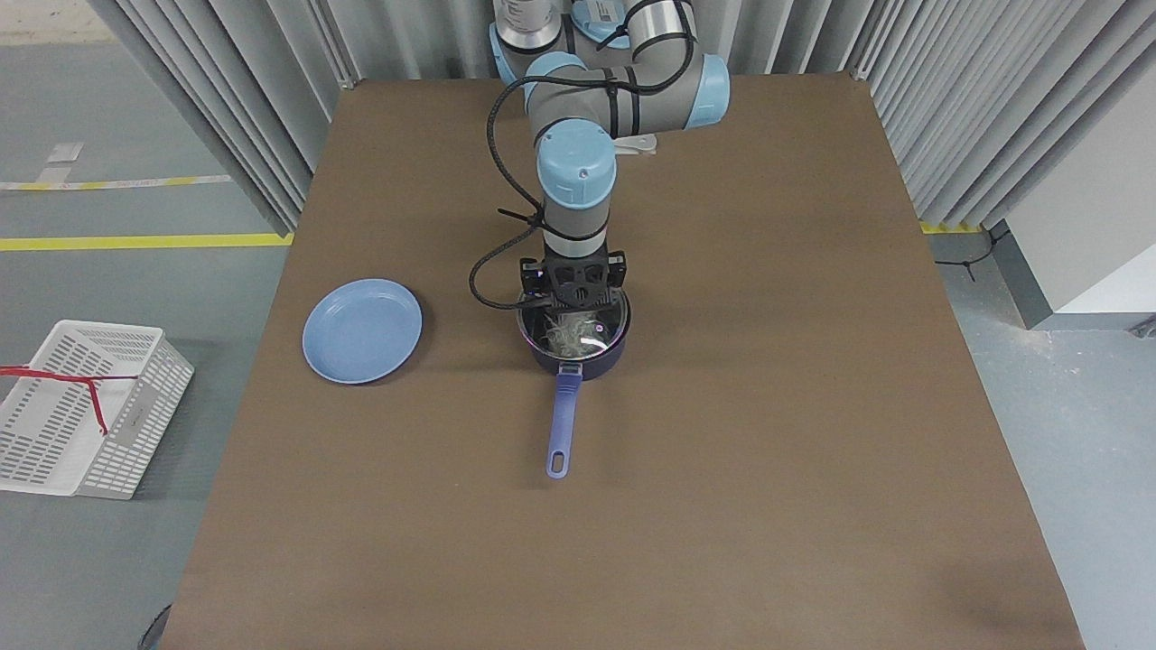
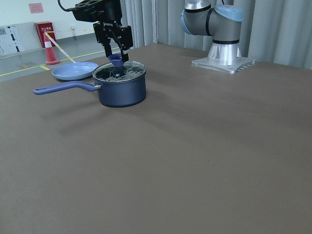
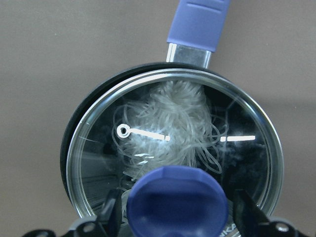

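Note:
A dark blue saucepan (image 2: 122, 95) with a long lilac handle (image 1: 561, 428) stands on the brown table, its glass lid (image 3: 94, 163) on top and pale noodle-like strands visible beneath. My gripper is right over the lid's blue knob (image 3: 175, 195), one finger at either side in the wrist view. In the left view the knob sits between the finger ends; whether they touch it I cannot tell.
A blue plate (image 1: 362, 331) lies left of the pan. A white basket (image 1: 141, 433) is on the floor beyond the table's left edge. The table's right half and near part (image 1: 813, 455) are clear.

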